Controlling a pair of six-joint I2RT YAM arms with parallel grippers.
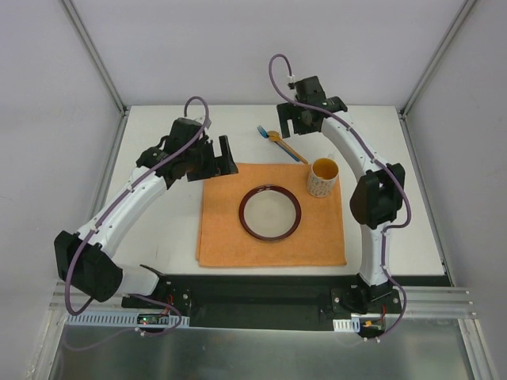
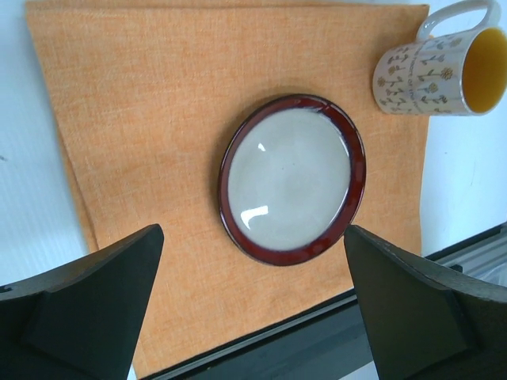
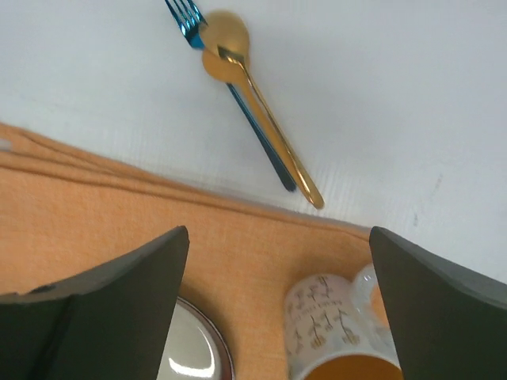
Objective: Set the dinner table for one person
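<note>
On the orange placemat (image 1: 230, 249) rests a pale plate (image 1: 270, 214) with a dark red rim, slightly right of the mat's middle. A patterned mug (image 1: 321, 185), yellow inside, stands upright on the mat's back right corner. Behind the mat lie a blue fork (image 1: 287, 150) and a golden spoon (image 1: 295, 153), the spoon partly over the fork. My right gripper (image 1: 291, 125) is open above the table near the spoon's bowl, nothing between its fingers. Over the mat's back left part hangs my left gripper (image 1: 218, 158), also open and empty; its wrist view shows the plate (image 2: 289, 178) below.
The white table (image 1: 158, 237) is bare left of the mat and at the back right. The mug's handle (image 2: 455, 14) points toward the back. A dark rail (image 1: 261, 289) runs along the table's front edge.
</note>
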